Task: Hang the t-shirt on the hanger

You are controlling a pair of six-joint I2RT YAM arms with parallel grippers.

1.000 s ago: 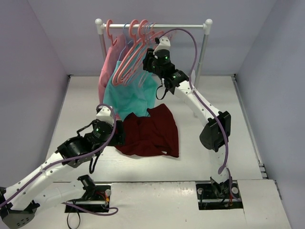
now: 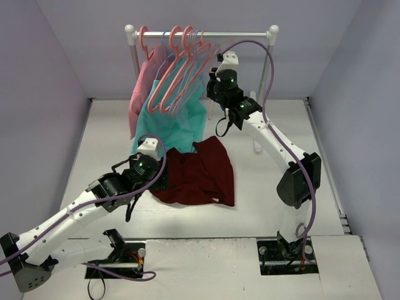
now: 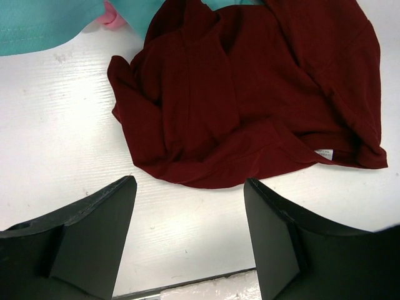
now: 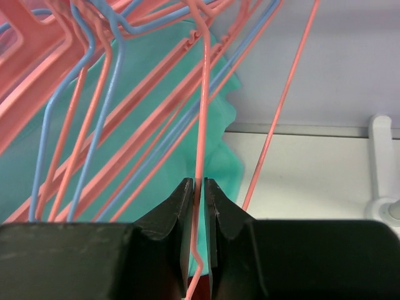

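The dark red t-shirt [image 2: 200,172] lies crumpled on the table, its white tag [image 3: 324,154] near the front hem. Over its near left edge hovers my left gripper, fingers wide apart and empty; bare table shows between them. At the rack's right side, my right gripper has its fingertips closed around the thin wire of a pink hanger [image 4: 203,106]. The top of that hanger is out of the right wrist view, and my arm covers part of it in the top view.
A white rail [image 2: 237,35] carries several pink and blue hangers [image 2: 178,75], bunched left of my right gripper. A teal garment [image 2: 187,128] and a pink one [image 2: 142,94] hang there too. Table to the right is clear.
My right gripper has moved right, and the pink hanger at it has come away from the bunch. The left gripper has shifted slightly right. The t-shirt lies unchanged.
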